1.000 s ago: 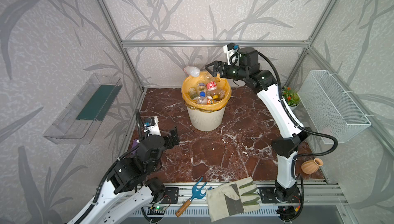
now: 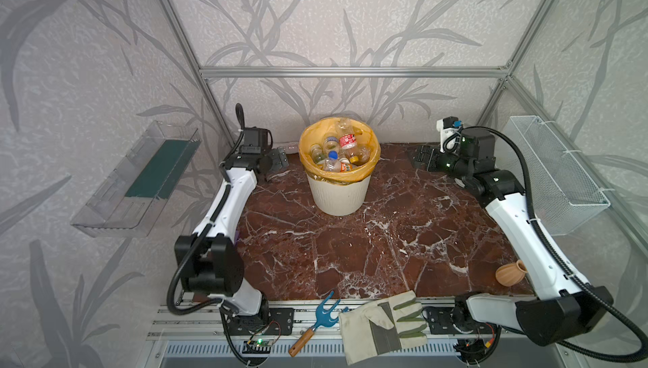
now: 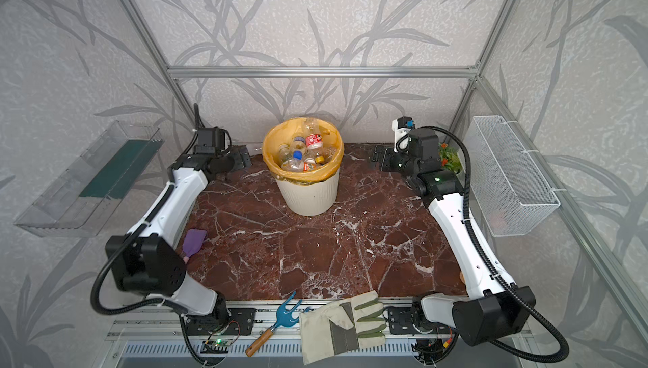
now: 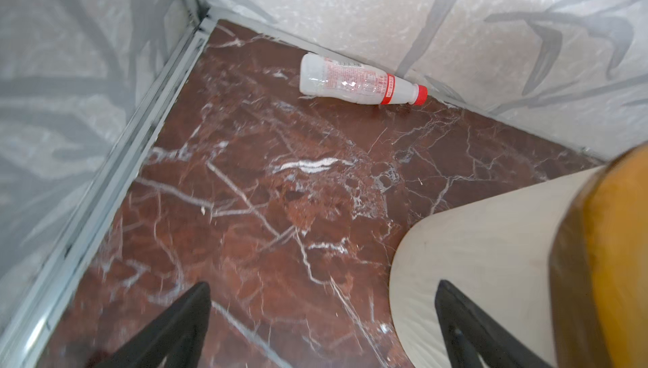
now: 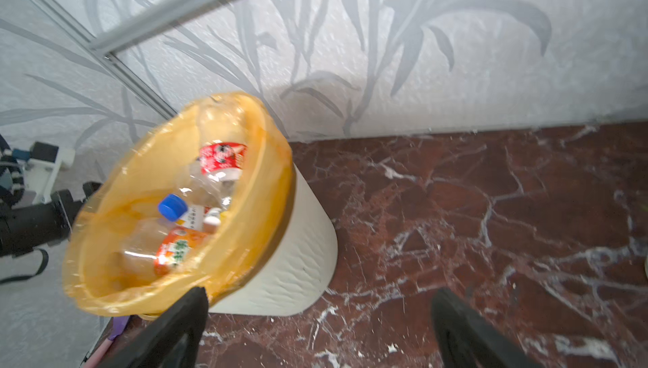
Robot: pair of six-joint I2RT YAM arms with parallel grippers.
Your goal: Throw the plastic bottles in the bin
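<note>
The bin [image 2: 337,192], lined with an orange bag, is full of plastic bottles [image 2: 347,141] in the middle of the table. A plastic bottle with red cap [image 4: 357,84] lies on its side at the back wall, left of the bin, partly hidden by the left arm in the top left view. My left gripper is open above the table at the bin's left, short of that bottle, with nothing between its fingers. My right gripper hangs open to the right of the bin, empty.
Wire baskets [image 2: 546,179] hang on both side walls. A flowerpot [image 3: 449,155], purple scraper [image 3: 193,239] and clay vase [image 2: 511,273] sit at the edges. A garden fork [image 2: 324,314] and glove [image 2: 381,327] lie at the front. The marble around the bin is mostly clear.
The bottle that was above the bin's rim now lies on the table behind it, to the left. My left arm moved toward the back, toward it; my right arm withdrew rightward from over the bin.
</note>
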